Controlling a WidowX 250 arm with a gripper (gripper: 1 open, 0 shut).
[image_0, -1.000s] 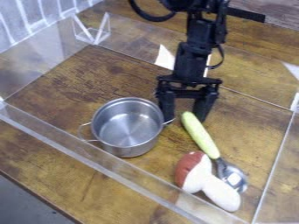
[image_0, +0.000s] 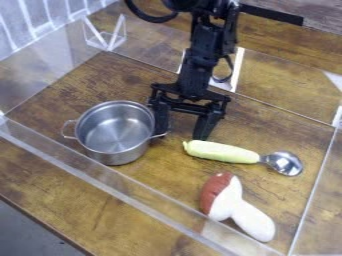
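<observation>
My black gripper (image_0: 187, 117) stands open low over the table, just behind and right of a steel pot (image_0: 114, 140) with side handles. A pale yellow-green corn cob (image_0: 221, 151) lies horizontally in front of the gripper, with a silver ladle or spoon (image_0: 281, 163) at its right end. I cannot tell whether the gripper touches the pot or the cob.
A red-and-white mushroom-like toy (image_0: 235, 208) lies at the front right. Clear walls surround the wooden table (image_0: 67, 180), which has free room at the back left and front left.
My gripper has moved left. The corn cob and spoon have swung from a steep diagonal to nearly horizontal, and the pot has shifted left.
</observation>
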